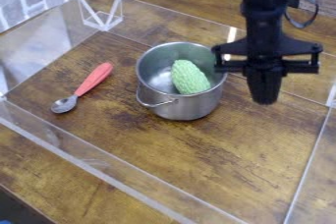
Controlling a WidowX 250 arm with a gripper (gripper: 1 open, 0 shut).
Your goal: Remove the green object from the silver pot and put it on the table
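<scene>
The silver pot [183,104] stands upright near the middle of the table. The green object [192,78], pale and bumpy, is inside it, leaning toward the right side of the pot. My black gripper [266,90] hangs to the right of the pot, its lower end pointing down over bare wood. It is clear of the green object. Its dark parts blend together, so how far apart the fingers are does not show.
A spoon [82,88] with a red handle lies left of the pot. Clear panels [118,167] edge the table. Bare table [223,164] stretches in front of the pot and to its right.
</scene>
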